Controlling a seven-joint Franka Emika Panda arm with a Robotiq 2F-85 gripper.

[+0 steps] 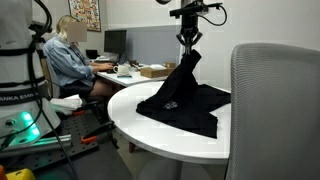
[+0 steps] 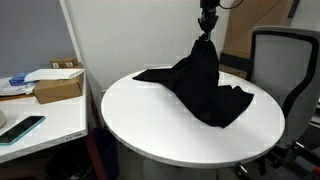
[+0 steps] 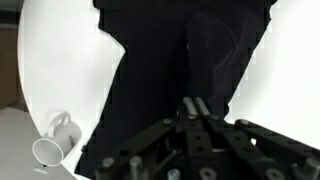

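A black cloth [image 1: 182, 112], apparently a garment, lies partly spread on the round white table [image 1: 128, 97]. One part of it is pulled up into a tall peak, and my gripper [image 1: 189, 50] is shut on the top of that peak, well above the table. In exterior view 2, the raised fold of the cloth [image 2: 197, 78] hangs from the gripper [image 2: 206, 37] down to the tabletop. From the wrist view the gripper points down with its fingertips together against the dark fabric [image 3: 135, 85]; the exact pinch is hard to make out.
A grey chair back [image 1: 272, 90] stands close to the table's right side. Behind it are a desk with boxes [image 1: 157, 71] and a seated person [image 1: 70, 65]. A white mug [image 3: 57, 140] shows in the wrist view. Bare tabletop [image 2: 135, 120] lies at the left in exterior view 2.
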